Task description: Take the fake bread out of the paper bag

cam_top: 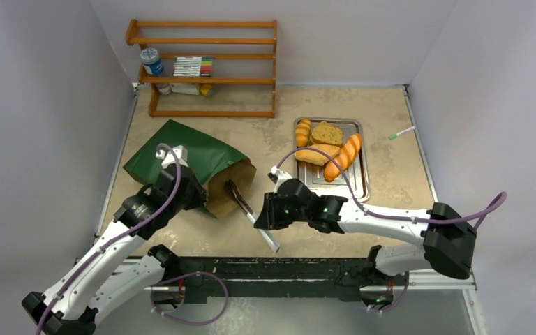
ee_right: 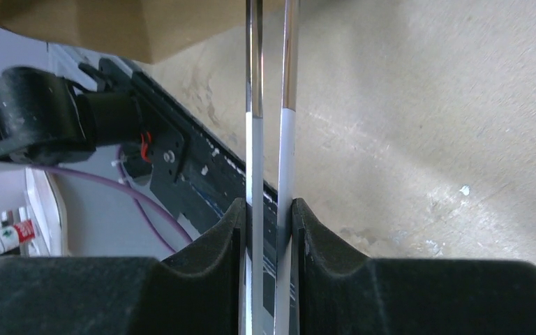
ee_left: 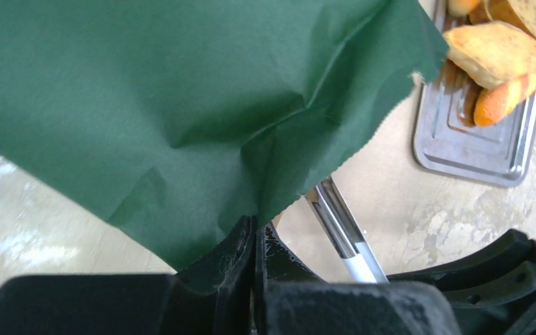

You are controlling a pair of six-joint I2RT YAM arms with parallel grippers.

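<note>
The green paper bag (cam_top: 174, 146) lies on its side, brown opening facing right. My left gripper is shut at the bag's edge; in its wrist view the green paper fills most of the picture, and whether paper sits between the fingers is unclear. My right gripper holds long metal tongs (ee_right: 286, 153), two arms with white lower sections, whose far ends reach into the bag's mouth (cam_top: 223, 202). The inside of the bag is hidden.
A metal tray (cam_top: 359, 188) of several breads stands at the right. A wooden shelf (cam_top: 251, 80) with jars and pens is at the back, and a marker (cam_top: 401, 132) lies at the far right.
</note>
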